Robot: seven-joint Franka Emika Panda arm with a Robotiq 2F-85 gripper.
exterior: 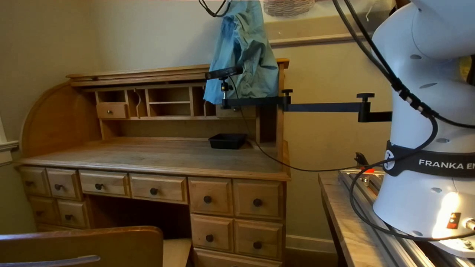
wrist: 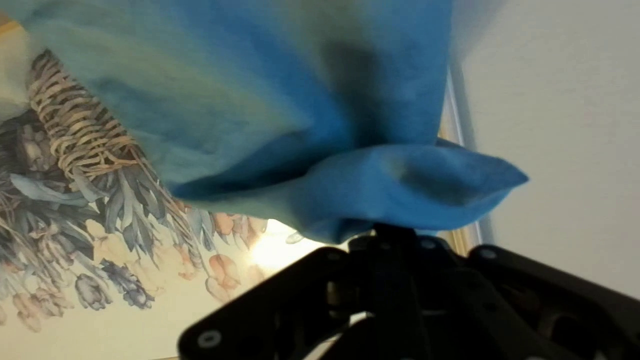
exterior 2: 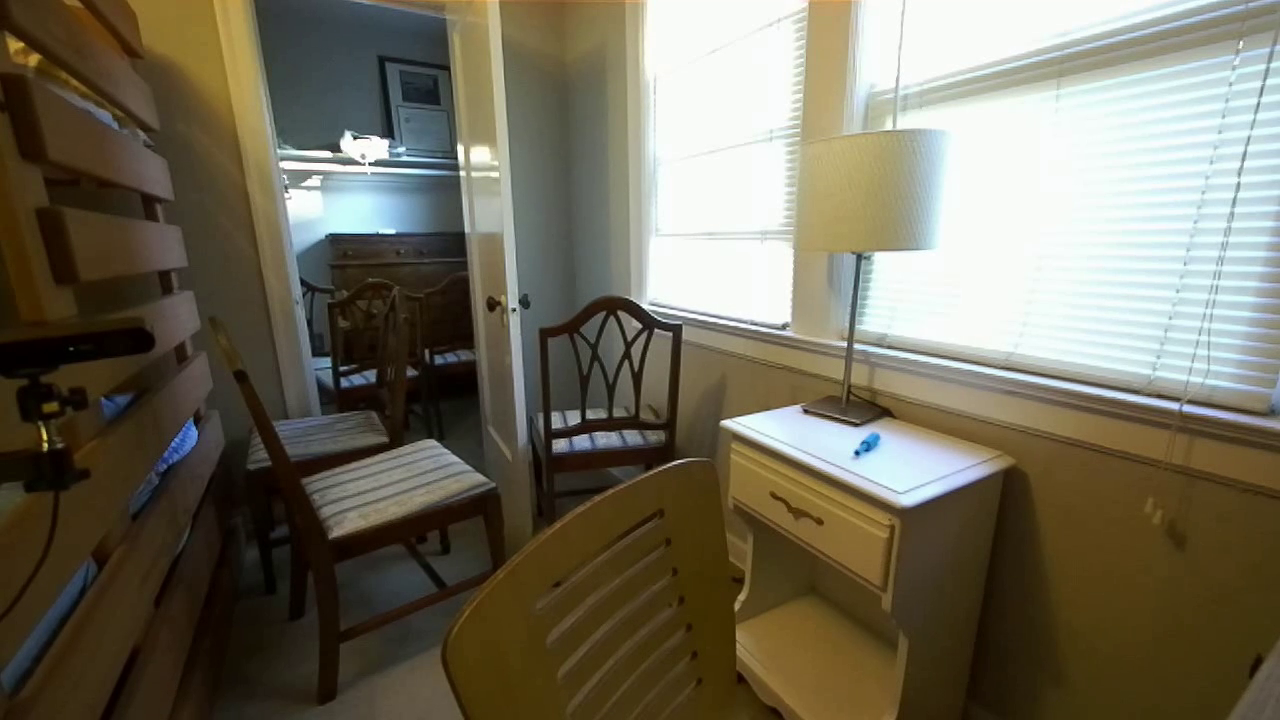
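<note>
A light blue-green cloth (exterior: 249, 53) hangs down in exterior view 1, in front of the right part of the roll-top desk. Its upper end runs out of that view. Seen from the wrist, the blue cloth (wrist: 384, 180) fills the upper middle, and a fold of it meets the fingertips of my gripper. The fingers are shut with the cloth pinched between them. Neither exterior view shows the gripper; only the white arm (exterior: 427, 111) appears, at the right.
A black tray (exterior: 227, 141) rests on the roll-top desk (exterior: 147, 153). A black camera bracket (exterior: 325, 107) crosses in front of the cloth's lower part. The rest of the desktop is bare. In exterior view 2, a blue marker-like item (exterior 2: 866, 444) lies on a white nightstand (exterior 2: 948, 462).
</note>
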